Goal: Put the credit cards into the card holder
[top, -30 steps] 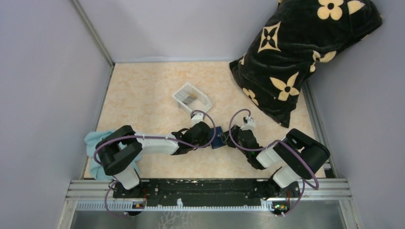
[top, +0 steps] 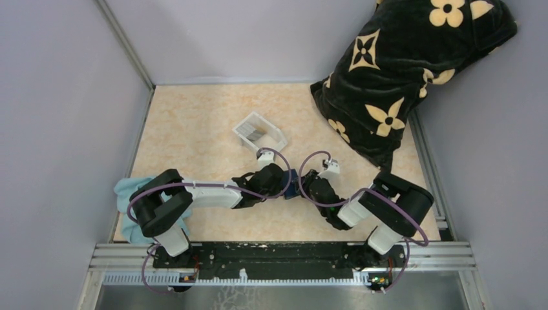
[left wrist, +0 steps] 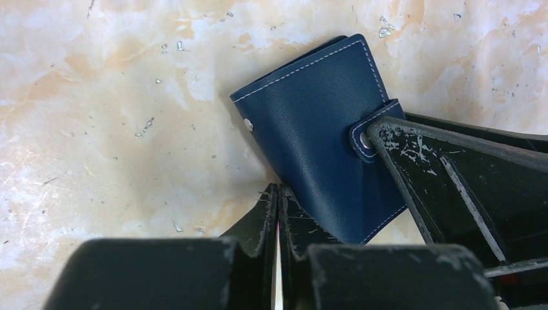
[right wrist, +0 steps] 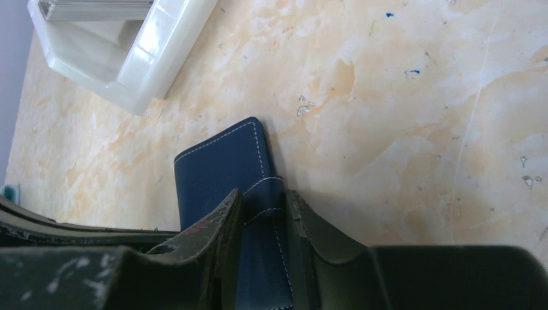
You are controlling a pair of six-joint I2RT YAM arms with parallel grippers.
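Note:
The dark blue card holder (left wrist: pixel 316 123) lies folded on the table, its snap strap (left wrist: pixel 368 132) on the right side in the left wrist view. My left gripper is shut at the holder's lower left edge, with nothing visible between its fingers. From the other side, my right gripper stands part open at the strap. One of its fingers (right wrist: pixel 226 226) is over the holder's face, the other at its stitched edge; whether they touch it I cannot tell. A stack of cards (top: pixel 249 131) sits in the white box (top: pixel 278 139) behind the holder.
A large black patterned cushion (top: pixel 381 90) covers the back right corner. Light blue cloth (top: pixel 132 194) lies at the left edge under the left arm. Table space is free at the back left and in front of the holder.
My right arm has moved a little left, bringing its gripper closer over the holder's strap side. The left arm, the box and the cushion look unchanged.

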